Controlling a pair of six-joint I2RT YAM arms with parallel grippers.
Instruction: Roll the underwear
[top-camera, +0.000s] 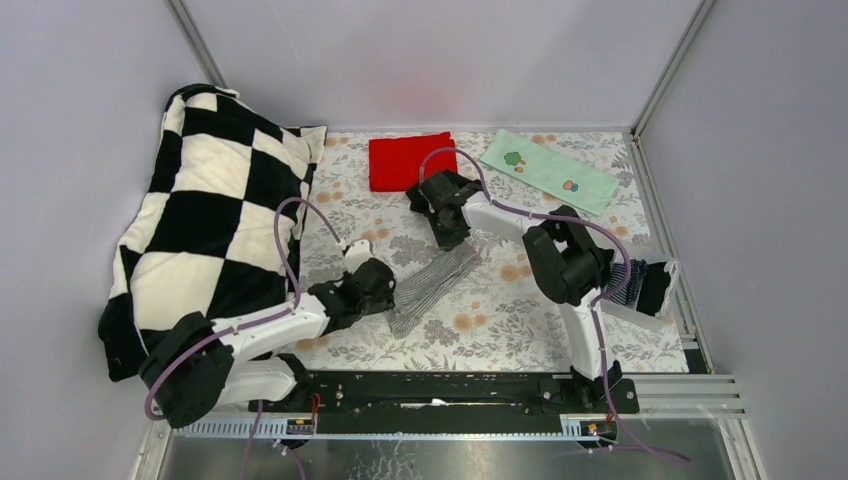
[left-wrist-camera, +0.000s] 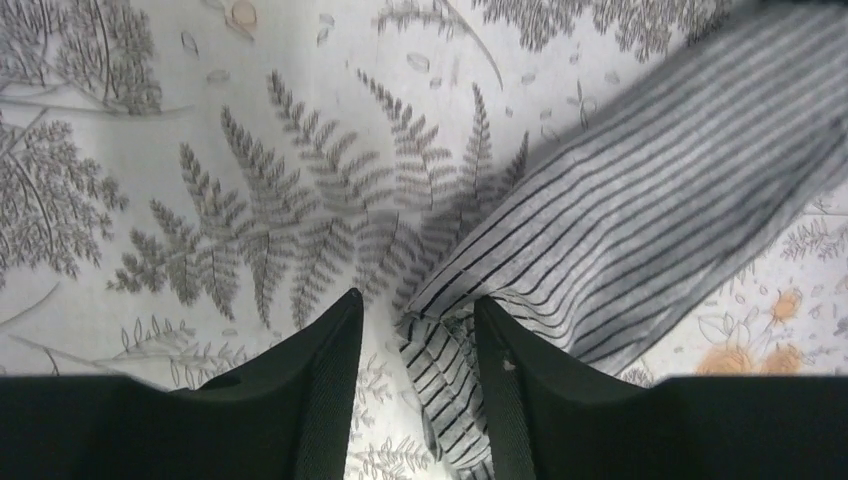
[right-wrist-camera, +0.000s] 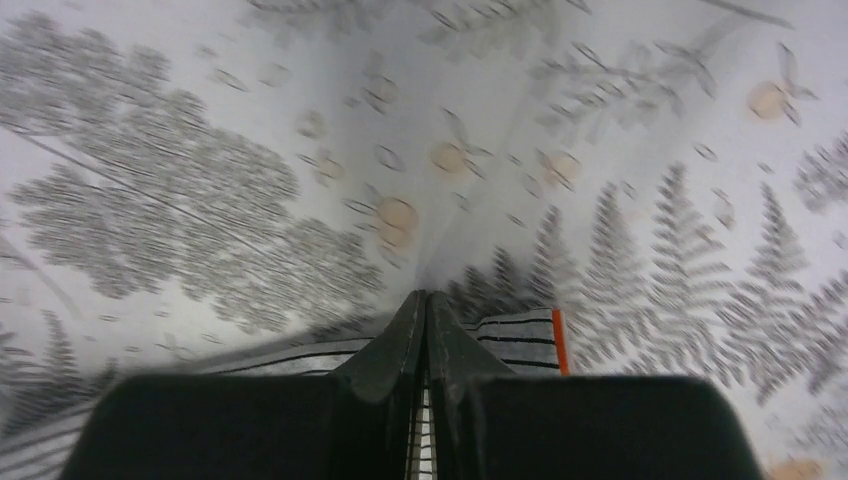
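Note:
The striped grey underwear (top-camera: 432, 291) lies as a slanted strip in the middle of the table. Its far end is held in my right gripper, whose fingers are closed together; an orange-edged corner sticks out beside them. At the near end, my left gripper is parted over a bunched fold of the underwear (left-wrist-camera: 600, 250). The fold lies by the right-hand finger (left-wrist-camera: 495, 360), and bare table shows in much of the gap. From above, the left gripper's tips hide part of the cloth's left edge.
A red cloth (top-camera: 402, 165) and a dark garment behind the right arm lie at the back. A green cloth (top-camera: 550, 172) is back right, a box (top-camera: 640, 316) with folded clothes on the right. A checkered blanket (top-camera: 215, 215) fills the left side. The front right table is clear.

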